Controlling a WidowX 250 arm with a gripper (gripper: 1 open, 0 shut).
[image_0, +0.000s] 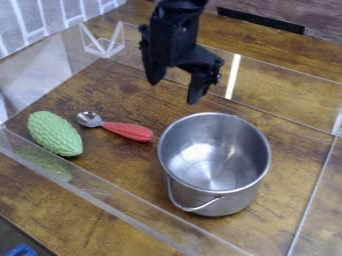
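Observation:
My black gripper (175, 82) hangs over the back middle of the wooden surface, its fingers apart with nothing between them. A steel pot (214, 160) with a wire handle stands at the front right, below the gripper. A spoon (120, 129) with a red handle and metal head lies left of the pot. A green bumpy vegetable-like object (54, 133) lies at the far left.
Clear plastic walls (30, 164) run around the work area, along the left, front and right. Bare wood (107, 90) is free at the back left and to the right of the gripper.

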